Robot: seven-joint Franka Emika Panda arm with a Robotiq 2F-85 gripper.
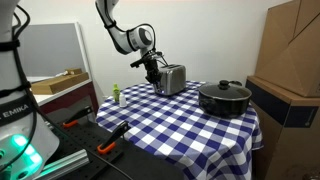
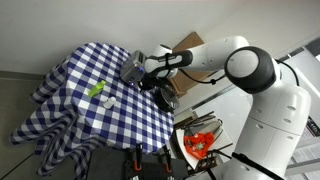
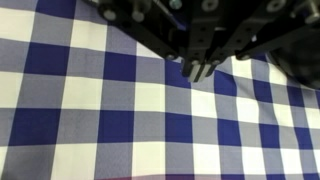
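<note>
My gripper is shut, with nothing showing between its fingertips. In the wrist view, only the blue-and-white checked tablecloth (image 3: 135, 95) lies beneath them. A silver toaster (image 1: 174, 77) stands at the back of the table, and my hand is close by its left front side in exterior view 1. Whether hand and toaster touch, I cannot tell. On the right of the cloth in that view sits a black lidded pot (image 1: 224, 97). A green item (image 1: 115, 90) stands near the left edge, with a small white object (image 1: 122, 100) beside it.
Large brown boxes (image 1: 283, 75) stand behind the pot to the right. The front and middle of the cloth are clear. In exterior view 2, a red-and-black item (image 2: 200, 138) lies off the table on the right.
</note>
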